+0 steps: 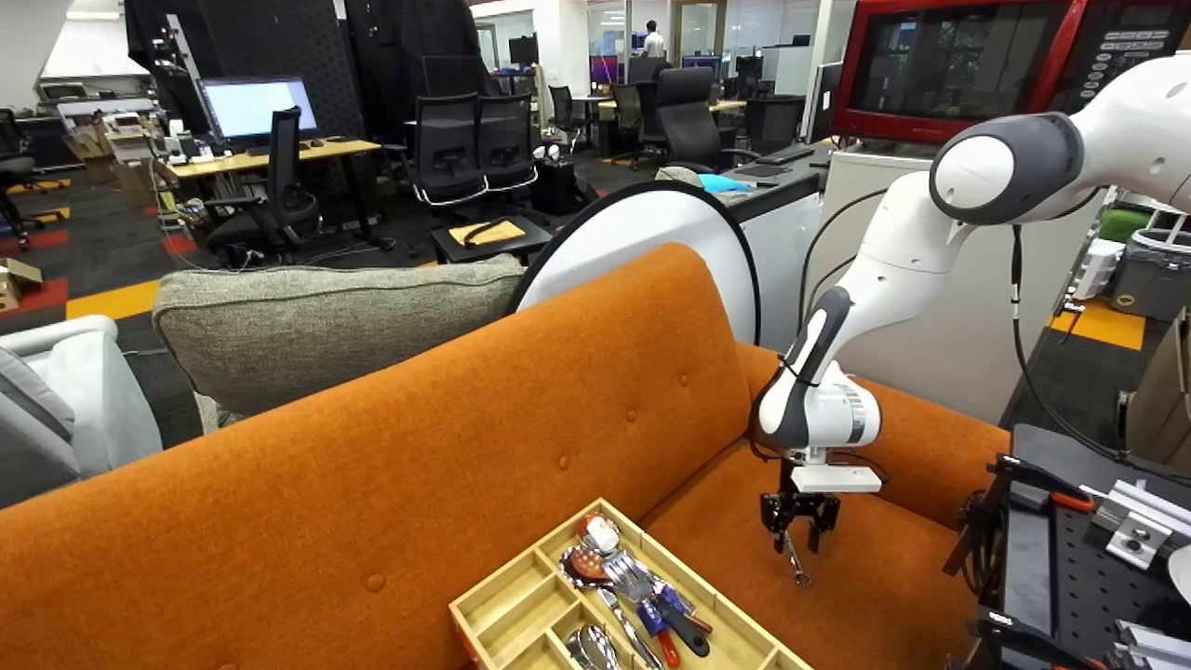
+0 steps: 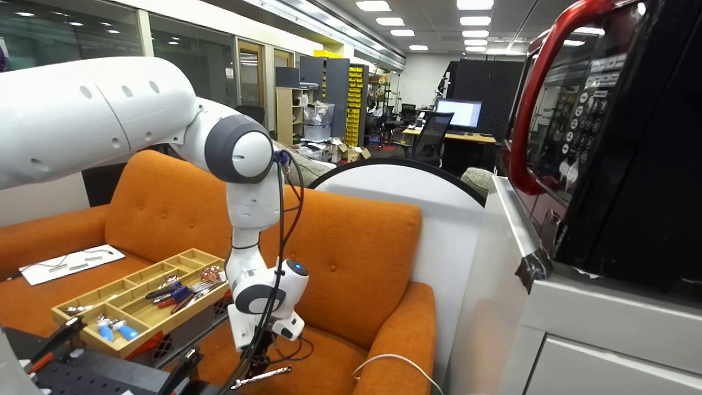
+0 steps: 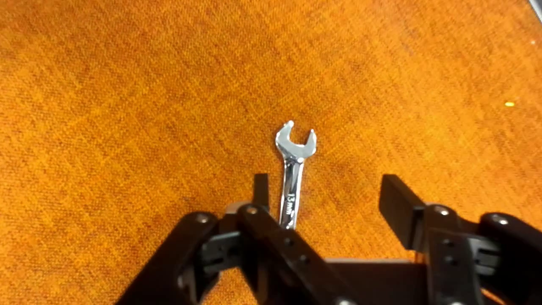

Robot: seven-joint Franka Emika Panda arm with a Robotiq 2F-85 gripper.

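A silver wrench (image 3: 291,190), marked 13 mm, shows its open-ended head in the wrist view, while its lower part is hidden behind my left finger. My gripper has its fingers well apart; the wrench lies nearer the left one, and neither finger is seen clamping it. From exterior view 1, the gripper (image 1: 797,543) points down over the orange seat cushion, with the wrench (image 1: 795,558) slanting below and between the fingertips. Whether the whole wrench rests on the cushion is hard to tell. In exterior view 2 the wrench (image 2: 263,376) appears beneath the arm, and cables cover part of the gripper.
A wooden drawer organizer (image 1: 505,575) with several utensils sits on the sofa beside the gripper. Sofa back (image 1: 536,413) and armrest (image 2: 401,329) bound the seat. A black perforated table (image 1: 1077,581) with clamps stands at the right. Bare cushion surrounds the wrench.
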